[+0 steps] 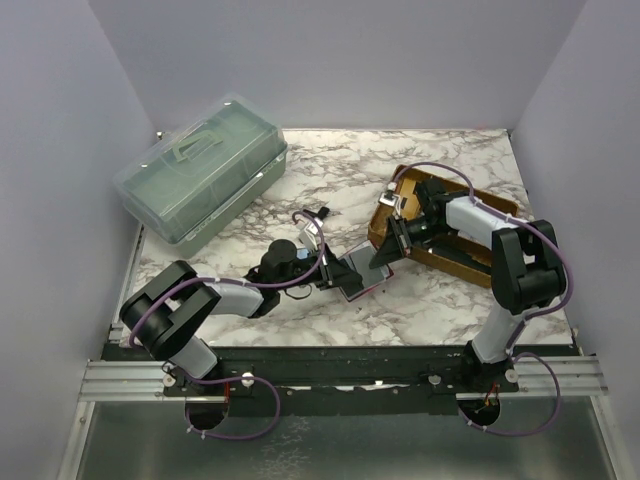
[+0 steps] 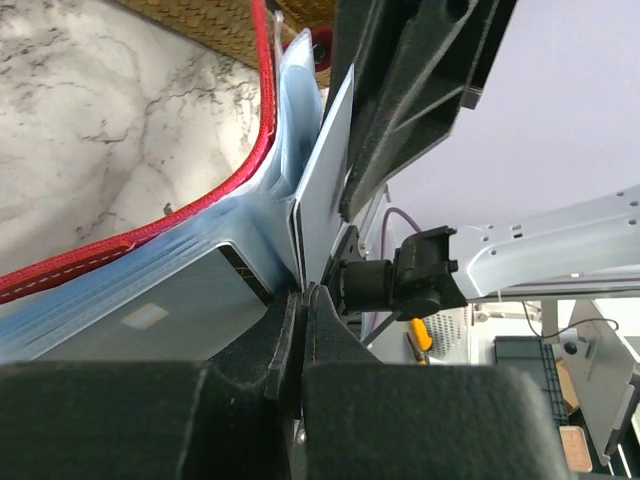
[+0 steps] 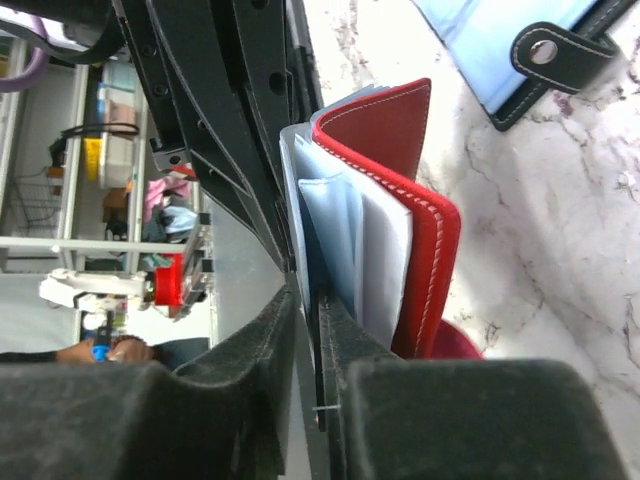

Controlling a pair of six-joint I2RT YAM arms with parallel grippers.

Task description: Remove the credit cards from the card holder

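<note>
The red-edged card holder (image 1: 360, 265) with blue plastic sleeves is raised between both grippers near the table's middle. In the left wrist view my left gripper is shut at the edge of the blue sleeves (image 2: 265, 210), beside a grey card (image 2: 325, 180). In the right wrist view my right gripper sits over the edge of the white and blue layers (image 3: 355, 230) inside the red cover (image 3: 430, 280); whether its fingers grip them is unclear. Another blue-sleeved piece with a black strap (image 3: 545, 55) lies on the marble.
A closed translucent green box (image 1: 200, 170) fills the back left. An open brown box (image 1: 470, 260) stands at the right, beneath the right arm. Free marble (image 1: 340, 160) shows at the back middle, with a small black item (image 1: 322, 212) nearer the centre.
</note>
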